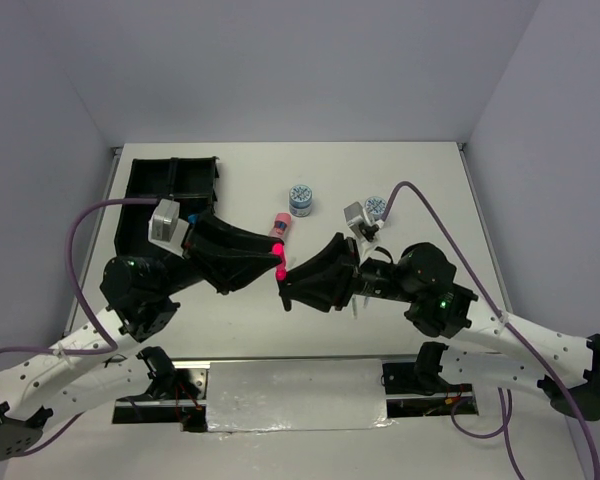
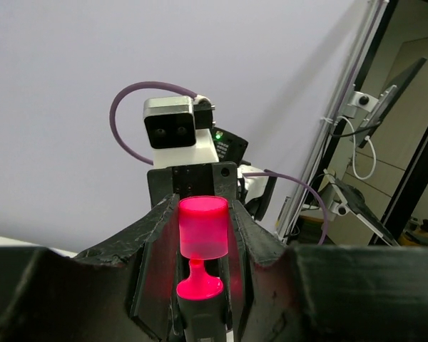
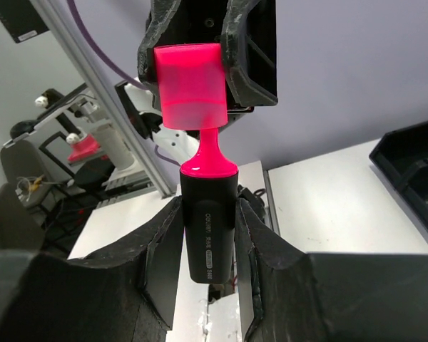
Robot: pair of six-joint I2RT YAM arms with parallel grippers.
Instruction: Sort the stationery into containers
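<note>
Between the two arms, in mid-air over the table, is a pink-and-black highlighter in two parts. My left gripper is shut on the pink cap. Just below it, my right gripper grips the black body, which has a pink collar and a narrow pink neck. In the right wrist view the neck reaches up to the cap's open end, slightly off its middle; whether the tip is inside cannot be told. A black compartment tray stands at the back left, partly hidden by my left arm.
Two blue-and-white round tubs stand at the back. A pink item lies behind the grippers. Slim light items lie near the right gripper. The table's front middle is clear.
</note>
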